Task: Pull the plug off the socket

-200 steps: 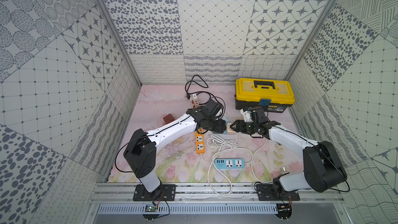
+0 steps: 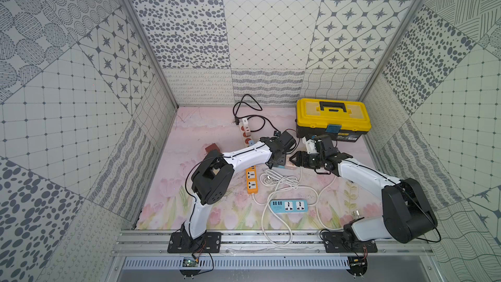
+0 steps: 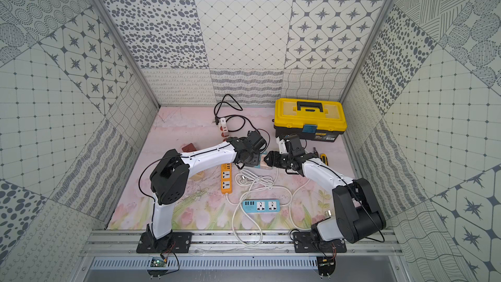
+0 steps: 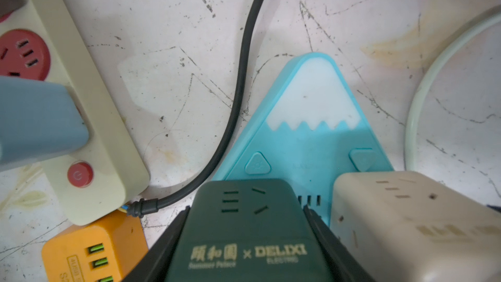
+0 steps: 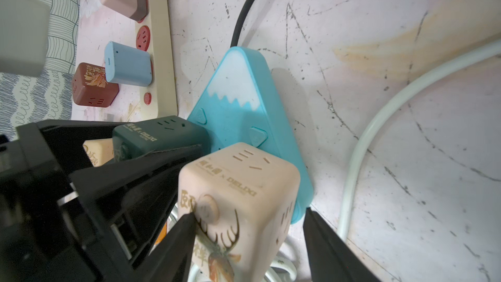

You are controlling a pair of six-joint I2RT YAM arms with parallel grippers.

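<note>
In the left wrist view a light-blue triangular power strip (image 4: pixel 313 125) carries a dark green cube plug (image 4: pixel 245 235) and a cream cube plug (image 4: pixel 412 224). My left gripper is shut on the green plug; in the right wrist view it comes from the left across that plug (image 5: pixel 159 135). My right gripper is shut on the cream plug (image 5: pixel 237 188), whose top and side show. The prongs of both plugs are hidden.
A cream strip (image 4: pixel 104 130) with plugs and an orange strip (image 2: pixel 252 180) lie to the left. The yellow toolbox (image 2: pixel 333 112) stands at back right. White cables and a blue strip (image 2: pixel 289 206) lie in front.
My left arm has moved rightward, bringing its gripper onto the plugs on the triangular strip. The right arm looks still.
</note>
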